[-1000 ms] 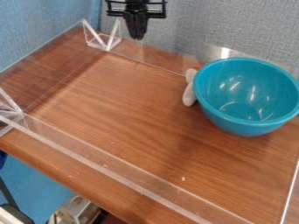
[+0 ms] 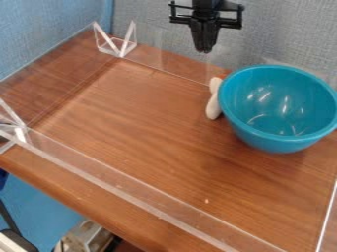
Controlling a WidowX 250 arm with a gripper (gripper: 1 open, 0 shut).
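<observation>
My gripper [image 2: 206, 43] hangs high above the back of the wooden table, at the top centre of the camera view, pointing down and shut with nothing visible between its fingers. Below and to its right a large teal bowl [image 2: 277, 110] sits on the table. A pale elongated object [image 2: 212, 99] lies against the bowl's left side, partly hidden by it.
Clear walls edge the wooden table [image 2: 132, 138], with clear corner brackets [image 2: 114, 41] at the back left and front left. The middle and left of the table are bare. Grey padded panels stand behind.
My gripper has moved rightward from the back left toward the bowl, ending a little lower in the view. The bowl and the pale object have not moved.
</observation>
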